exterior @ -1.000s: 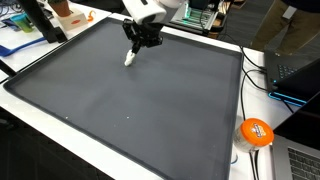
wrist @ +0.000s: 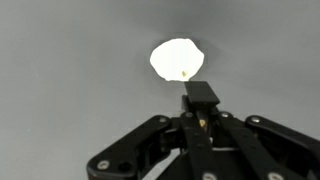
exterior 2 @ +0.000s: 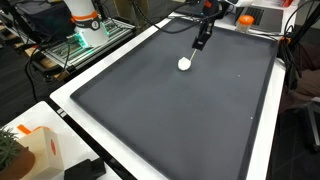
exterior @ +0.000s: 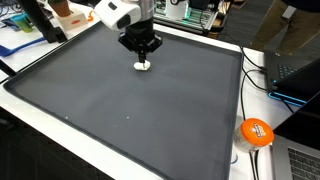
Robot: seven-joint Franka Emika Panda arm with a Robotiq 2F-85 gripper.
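Note:
My gripper is near the far side of the dark grey board, shut on a thin pale handle with a white rounded end, which looks like a spoon. In exterior view 2 the handle slants down from the fingertips to that end, close over the board or touching it; I cannot tell which. The wrist view has the white end just beyond the closed fingers, with a small yellowish speck at its lower edge. Most of the handle is hidden there.
The rest of the board is bare. A jar with an orange lid stands off its right edge, near a laptop. Cables run along that side. In exterior view 2, a potted cactus stands at the near left corner.
In exterior view 1 the spoon's white end has moved right and slightly nearer over the last second. The gripper has shifted with it, still holding the handle.

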